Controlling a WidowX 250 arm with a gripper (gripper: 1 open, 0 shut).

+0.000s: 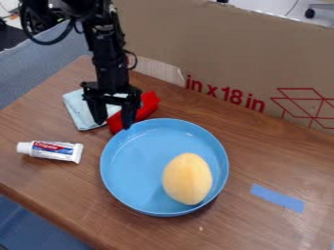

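The black gripper [111, 109] hangs low at the back left, pointing down over a folded pale blue cloth [77, 107] and a red object [141, 107]; I cannot tell whether its fingers hold either one. A blue plate [137, 171] fills the middle of the table, with a pale yellow oval object [187, 179] on its right half. A Colgate toothpaste tube [50, 150] lies left of the plate.
A large cardboard box [235, 68] walls the back of the wooden table [248, 156]. A strip of blue tape [276, 197] is on the right. The table's left edge drops to a grey-blue surface.
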